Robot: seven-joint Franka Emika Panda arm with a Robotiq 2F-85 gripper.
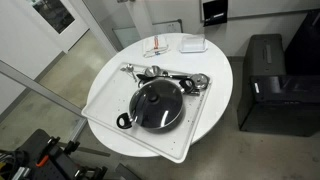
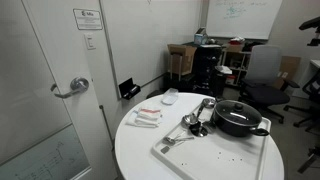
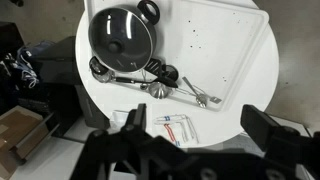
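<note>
My open gripper hangs above the round white table, its two dark fingers wide apart at the bottom of the wrist view. Between them and below lies a white cloth with coloured stripes (image 3: pixel 178 131); nothing is gripped. A black pot with a glass lid (image 3: pixel 122 37) sits on a white tray (image 3: pixel 225 50). Metal kitchen utensils (image 3: pixel 160 80), ladles and a slotted turner among them, lie beside the pot on the tray. In exterior view 2 the pot (image 2: pixel 236 117) rests towards the right, with the cloth (image 2: pixel 145 117) off the tray at the left.
A clear container (image 1: pixel 193 44) stands near the cloth at the table's edge. Bare tray surface (image 2: pixel 225 160) lies in front of the pot. Beyond the table are a black cabinet (image 1: pixel 275 90) and an office chair (image 2: pixel 262 75).
</note>
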